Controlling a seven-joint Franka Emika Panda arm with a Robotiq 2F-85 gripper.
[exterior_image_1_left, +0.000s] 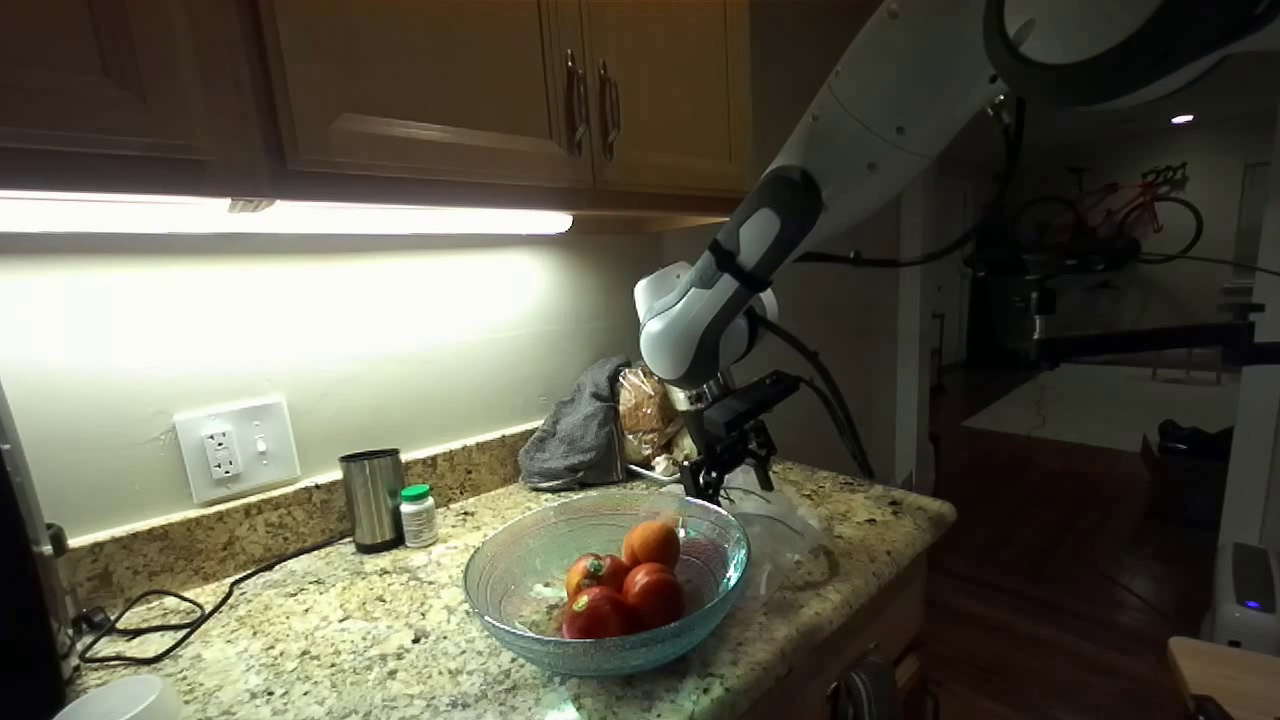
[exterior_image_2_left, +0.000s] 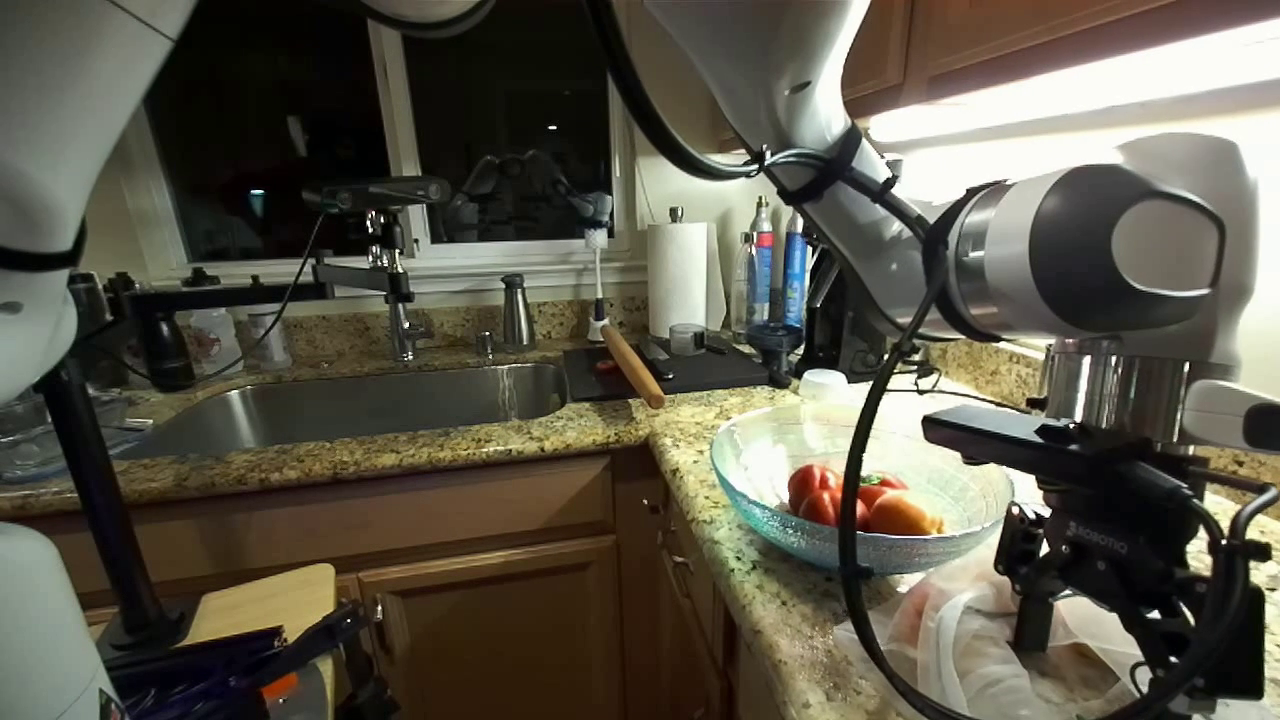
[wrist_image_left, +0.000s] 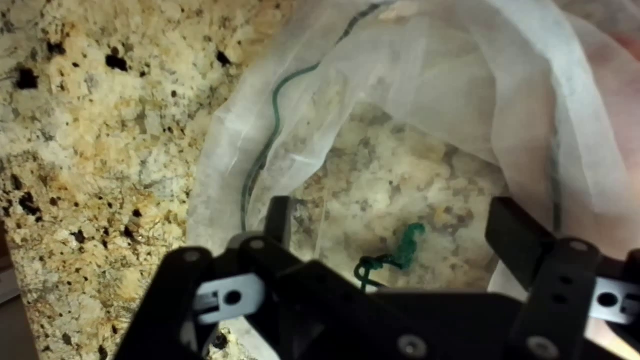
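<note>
In the wrist view my gripper stands open over the mouth of a translucent white bag (wrist_image_left: 432, 66). Between its spread fingers only speckled counter and a small knotted green cord (wrist_image_left: 408, 246) show, the cord lying below. Reddish shapes at the right edge of that view are blurred. Exterior view 2 has the gripper (exterior_image_2_left: 1056, 600) low over the crumpled bag (exterior_image_2_left: 960, 636), beside the glass bowl (exterior_image_2_left: 768, 518). Inside the bowl are several red tomatoes (exterior_image_1_left: 596, 612) and an orange fruit (exterior_image_1_left: 651, 544). From exterior view 1 the bowl's rim partly hides the fingertips.
Behind the bowl stand a steel cup (exterior_image_1_left: 374, 498) and a green-capped bottle (exterior_image_1_left: 419, 517). A grey cloth (exterior_image_1_left: 578, 432) and a bread bag (exterior_image_1_left: 645, 414) lie against the wall, close to the arm. Bare counter (exterior_image_1_left: 360, 636) extends left of the bowl. The counter's edge is near on the right.
</note>
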